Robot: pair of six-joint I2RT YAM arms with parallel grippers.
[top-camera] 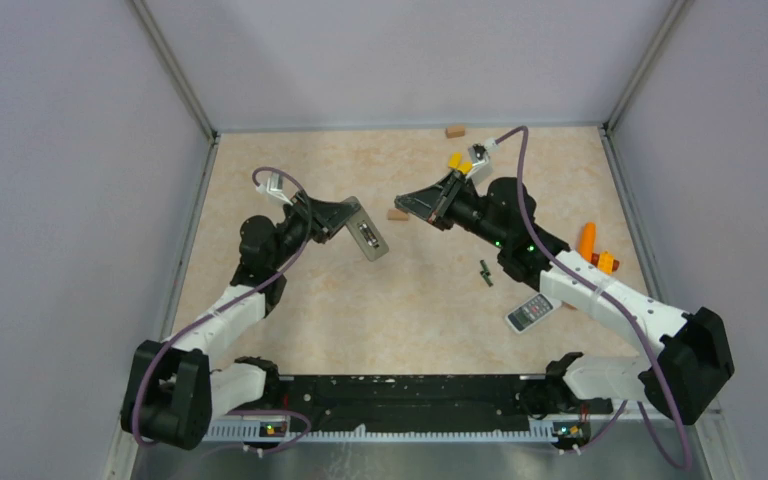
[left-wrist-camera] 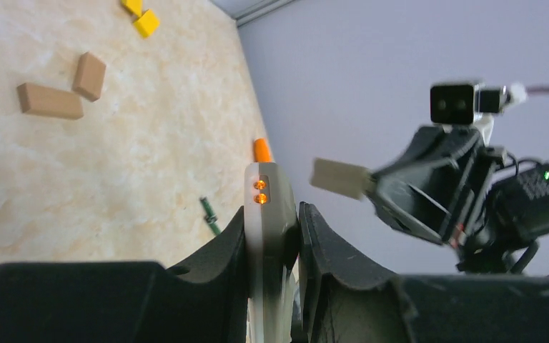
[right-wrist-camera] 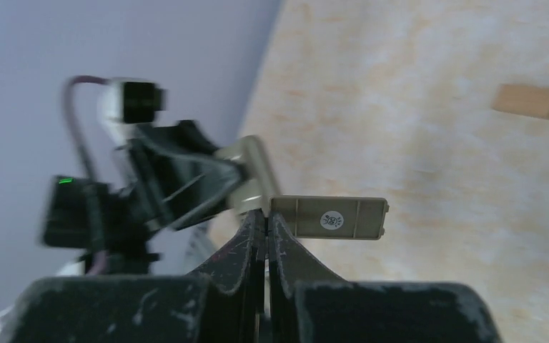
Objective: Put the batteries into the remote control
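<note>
The grey remote control (top-camera: pixel 377 251) hangs tilted in the air with its open battery compartment facing up; whether that slot holds batteries is too small to tell. My left gripper (top-camera: pixel 349 208) is shut on one end of it, and in the left wrist view the remote (left-wrist-camera: pixel 263 236) rises between the fingers. To the right, my right gripper (top-camera: pixel 400 203) points toward the remote. In the right wrist view its shut fingers pinch the thin grey battery cover (right-wrist-camera: pixel 329 217) by one edge, apart from the remote. Small dark green batteries (top-camera: pixel 485 271) lie on the table.
A white keypad device (top-camera: pixel 532 313) lies at front right under the right arm. Brown blocks (left-wrist-camera: pixel 50 101), yellow blocks (top-camera: pixel 455 160) and an orange object (top-camera: pixel 587 240) rest farther off. The table's front middle is clear.
</note>
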